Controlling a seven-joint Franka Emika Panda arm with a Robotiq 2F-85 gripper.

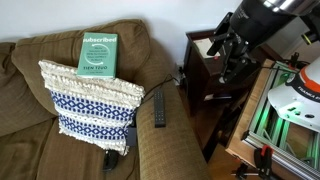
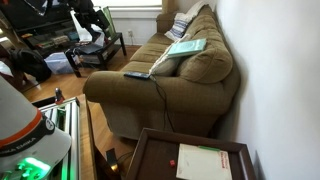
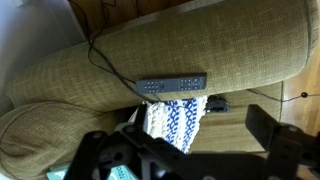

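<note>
A long dark remote (image 1: 159,107) lies on the couch's armrest (image 1: 170,140); the wrist view shows the remote (image 3: 172,83) above the middle, ahead of the fingers. A white and blue woven pillow (image 1: 92,105) leans on the couch, and a teal book (image 1: 98,54) rests upright on the pillow's top edge. My gripper is open and empty, its two dark fingers (image 3: 268,130) well apart. In the first exterior view, the gripper (image 1: 219,63) hangs in the air to the right of the armrest, in front of the dark side table.
A dark side table (image 2: 150,150) beside the couch holds a pale booklet (image 2: 203,162) and a small red item. Thin cables (image 3: 100,55) run near the remote. A small black object (image 1: 110,158) lies below the pillow. The wooden robot table (image 1: 245,130) stands at right.
</note>
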